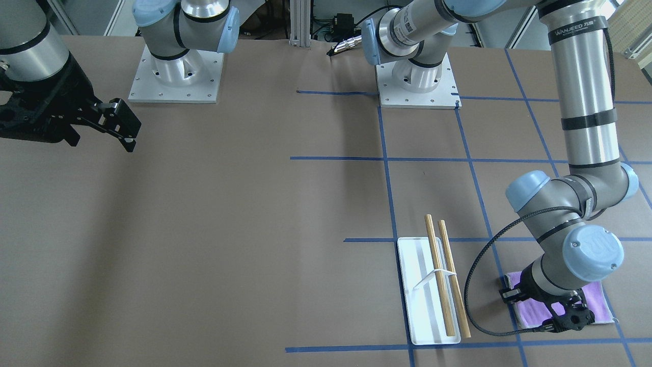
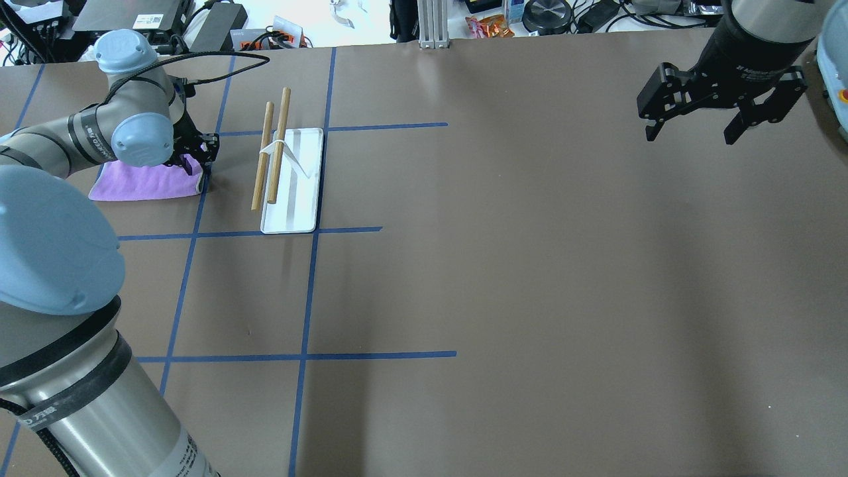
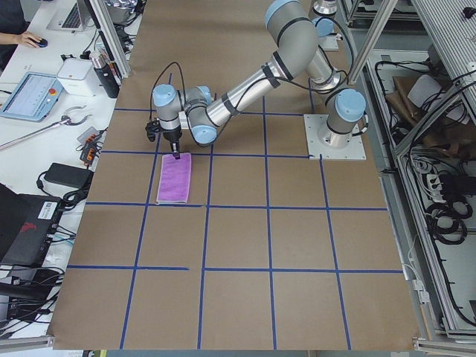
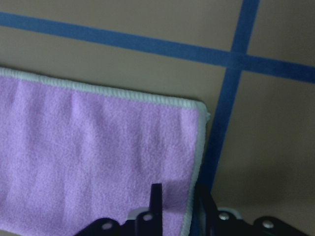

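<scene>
A lilac cloth (image 4: 93,147) with pale stitched edging lies flat on the taped table, partly under the arm in the front, left and top views. My gripper is down at the cloth's edge near a corner, its two fingertips set either side of or on that border, with a gap between them; whether it grips any fabric I cannot tell. The same cloth (image 3: 174,180) shows below the gripper in the left view.
A white tray (image 1: 415,306) with two wooden sticks (image 1: 446,306) lies beside the cloth. A second black gripper (image 2: 719,103) hangs at the top right of the top view. The middle of the table is clear.
</scene>
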